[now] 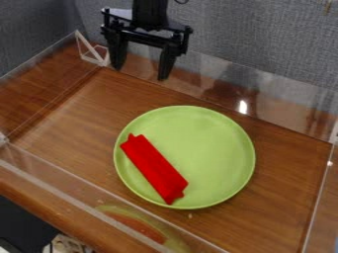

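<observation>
A red elongated block [153,168] lies diagonally on the left part of a round green plate [205,148]. My black gripper [140,57] hangs at the top of the view over the back of the table, well away from the plate, its two fingers spread apart with nothing visible between them.
The wooden table [82,119] is bare around the plate, most of all at its left and back. Clear panels edge it at the back, front and right. A white wire object [93,51] stands at the back left corner.
</observation>
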